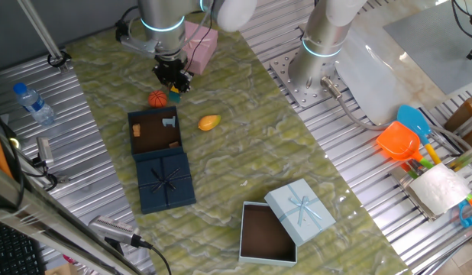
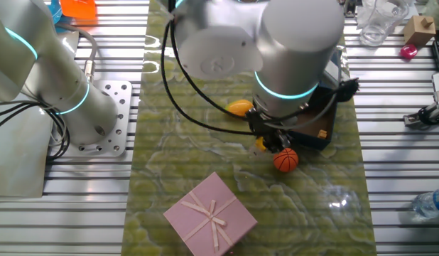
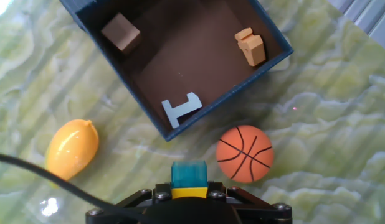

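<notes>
My gripper is shut on a small teal and yellow block (image 3: pixel 189 174), seen at the lower middle of the wrist view. In exterior view 1 the block hangs under the dark fingers, close to an orange basketball-patterned ball (image 1: pixel 157 98). Just past the ball lies an open dark blue box (image 3: pixel 208 113). Inside it are a light blue piece (image 3: pixel 182 109), an orange piece (image 3: pixel 251 47) and a brownish block (image 3: pixel 121 33). A yellow mango-like fruit (image 3: pixel 72 149) rests on the mat beside the box. The arm hides part of the box in exterior view 2.
The dark blue lid (image 1: pixel 166 182) with a bow lies against the box. A pink gift box (image 2: pixel 211 217) stands behind the gripper. Farther along the mat, a pale blue lid (image 1: pixel 301 211) leans on an open box (image 1: pixel 268 258). Mid-mat is clear.
</notes>
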